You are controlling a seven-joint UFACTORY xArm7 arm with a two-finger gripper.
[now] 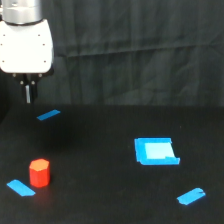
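A red-orange block (40,173) with a hexagonal top stands on the dark table at the front left. My gripper (29,97) hangs at the upper left under the white end of the arm (26,48), above and behind the block and well apart from it. Its fingers look thin and dark against the dark backdrop, so how the fingers stand is unclear. I see no object hanging from them. Right of the middle lies a white square (158,151) bordered in blue tape.
Blue tape strips lie on the table at the back left (48,115), the front left (20,188) beside the block, and the front right (191,196). A black curtain (140,50) closes off the back. The table's middle is clear.
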